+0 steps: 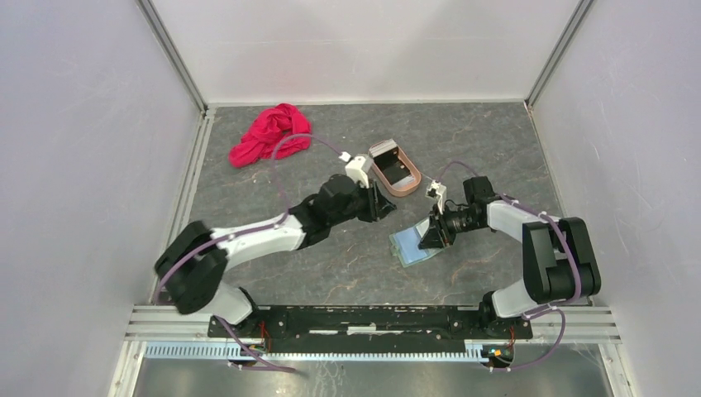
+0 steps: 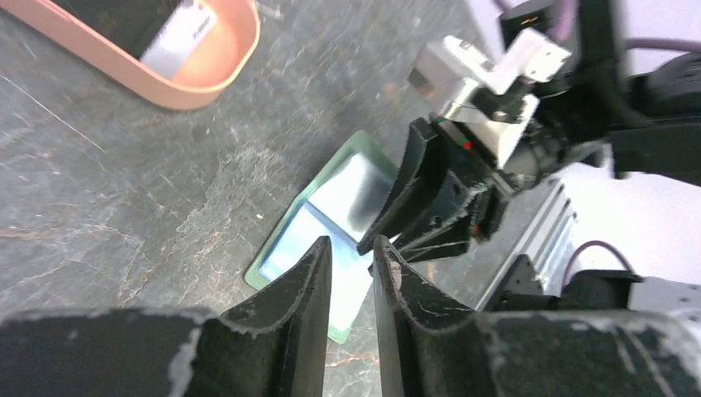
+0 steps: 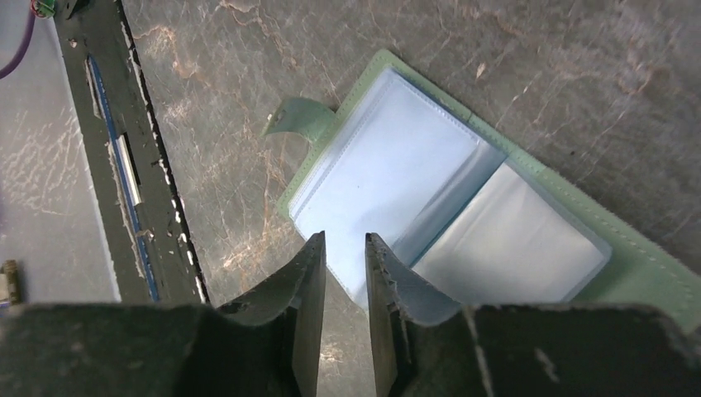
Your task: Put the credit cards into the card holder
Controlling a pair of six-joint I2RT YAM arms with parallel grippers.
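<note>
The card holder [image 1: 407, 246] lies open on the table, green with pale blue and whitish pockets [image 3: 380, 165]; I cannot make out separate cards. My left gripper [image 1: 376, 208] is above and to the upper left of it, fingers slightly apart with nothing visible between [image 2: 349, 252]. My right gripper [image 1: 434, 236] is over the holder; its fingertips [image 3: 374, 244] are low over the pockets, and whether they grip anything is unclear.
A pink oval tray [image 1: 405, 184] with dark and light contents stands behind the holder. A red cloth [image 1: 269, 136] lies at the back left. The table's left and back right are otherwise clear.
</note>
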